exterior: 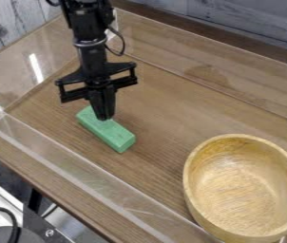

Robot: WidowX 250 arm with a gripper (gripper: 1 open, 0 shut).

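Note:
The black arm comes down from the top left to my gripper (103, 113), which is shut, with nothing visible held. Its tip is over the upper-left end of a green rectangular block (112, 134) lying flat on the wooden table (184, 104). Whether the tip touches the block is hard to tell.
A large tan bowl (241, 185) occupies the lower right. Dark cables lie at the bottom-left corner. The middle and upper right of the table are clear.

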